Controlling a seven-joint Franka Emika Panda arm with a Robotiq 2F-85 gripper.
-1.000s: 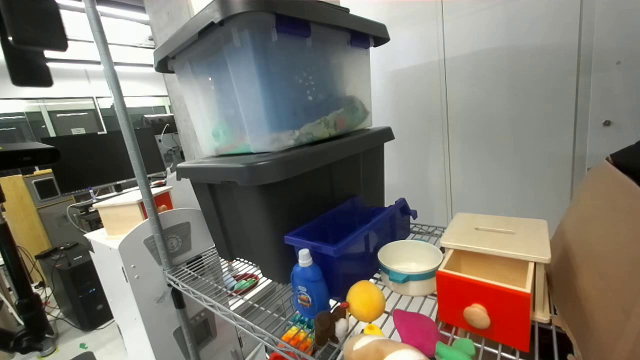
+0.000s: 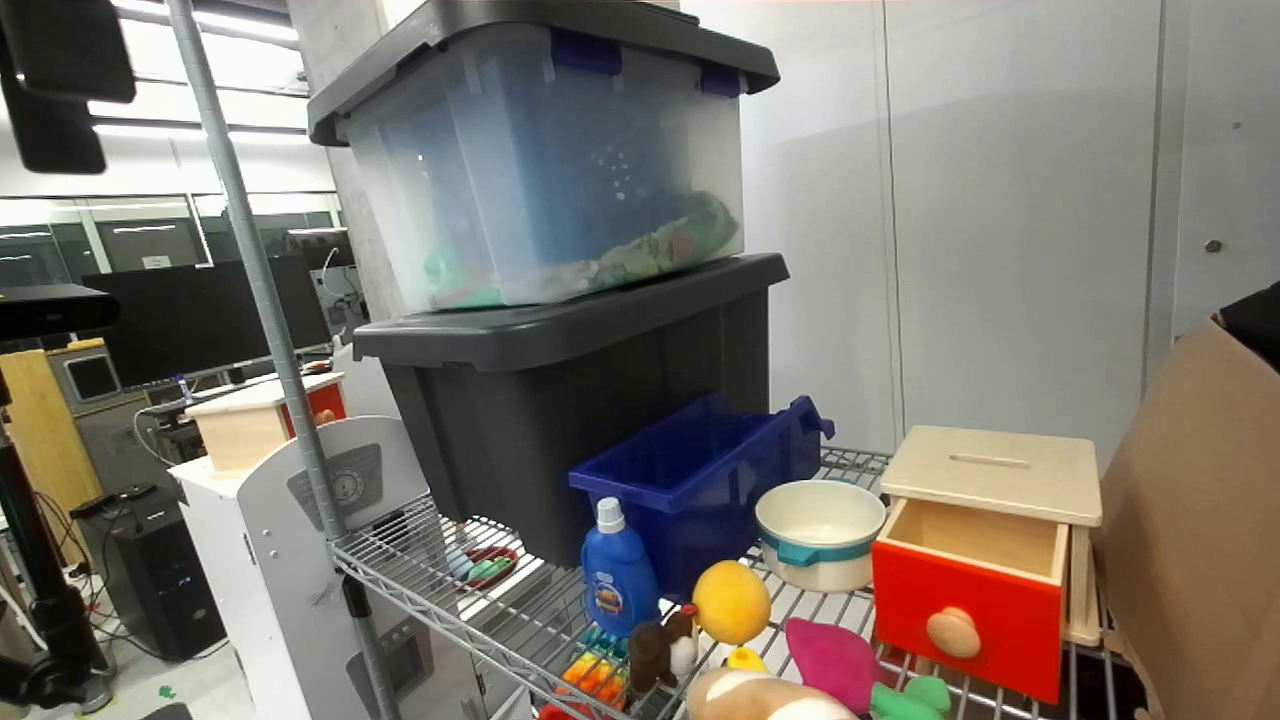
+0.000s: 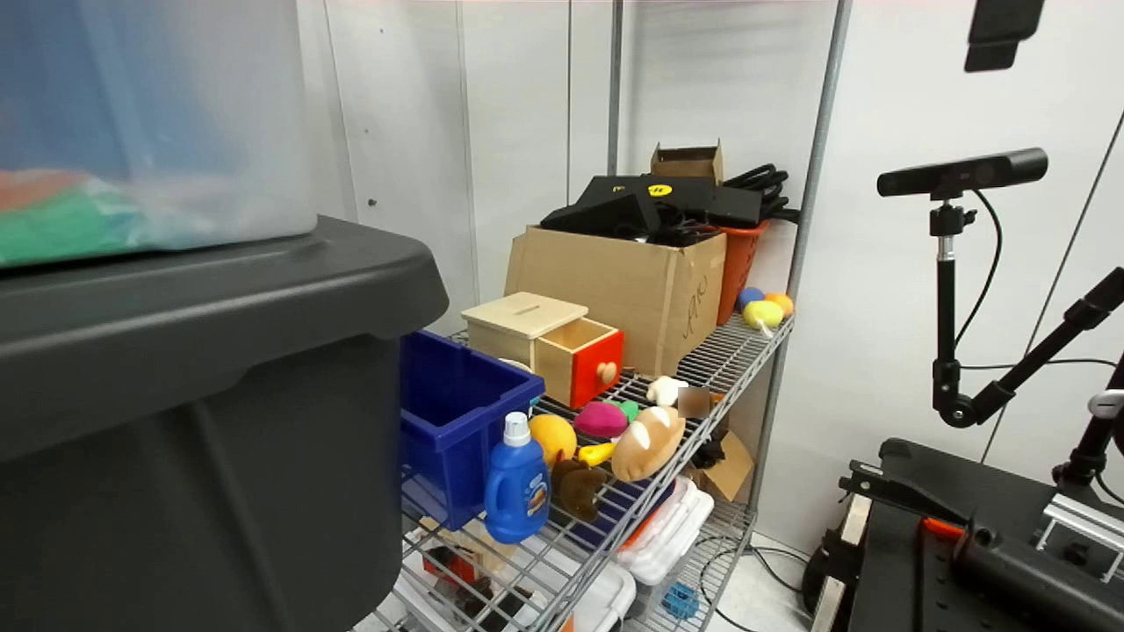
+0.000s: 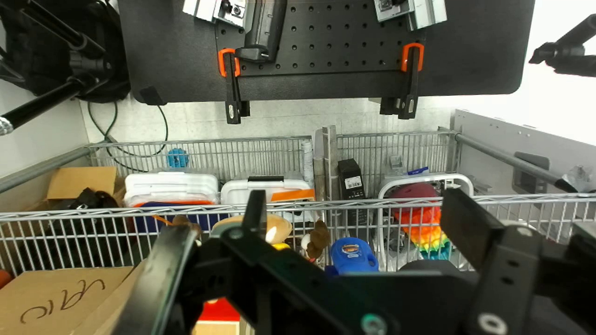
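In the wrist view my gripper is open, with its dark fingers wide apart and nothing held between them. Beyond it lies the wire shelf with its toys. A wooden box has its red-fronted drawer pulled out; the visible inside looks empty. A cream pot with a teal band stands beside it. Left of the pot are a deep blue bin and an upright blue detergent bottle. A yellow-orange ball, a magenta toy and toy bread lie in front.
Stacked storage boxes crowd one side of the shelf; a cardboard box stands at the other. The shelf's front rail and upright posts are obstacles. A black worktable lies across a floor gap.
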